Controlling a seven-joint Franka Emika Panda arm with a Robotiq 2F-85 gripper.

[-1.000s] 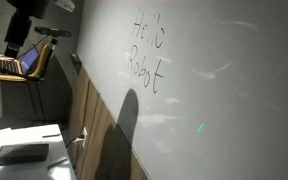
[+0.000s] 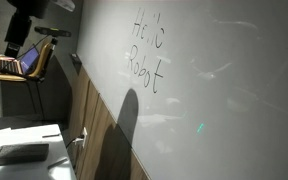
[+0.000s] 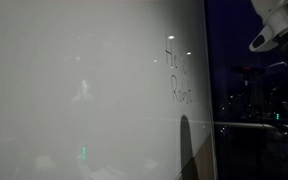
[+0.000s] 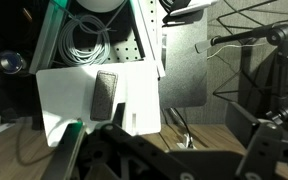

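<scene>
In exterior view 1, black handwriting (image 2: 147, 48) reads "Hello Robot" on a large whiteboard (image 2: 214, 80). A dark oblong block, like a board eraser (image 2: 21, 153), lies on a white surface (image 2: 59, 173) at the lower left. From above, the wrist view has the same eraser (image 4: 104, 95) on the white surface (image 4: 69, 95), with a thin pale object beside it. My gripper stands open above this area, its fingers wide apart and nothing between them. At the upper left of exterior view 1, part of the gripper shows dark against the background.
A laptop (image 2: 29, 62) and a chair (image 2: 59, 75) stand behind at the left. Coiled cable (image 4: 84, 40) lies beyond the white surface, and a black stand (image 4: 279, 60) rises to the right. In exterior view 2, the arm (image 3: 279, 22) shows at the upper right.
The dark gripper parts at the upper left stay where they were. The writing and the eraser stay where they were.
</scene>
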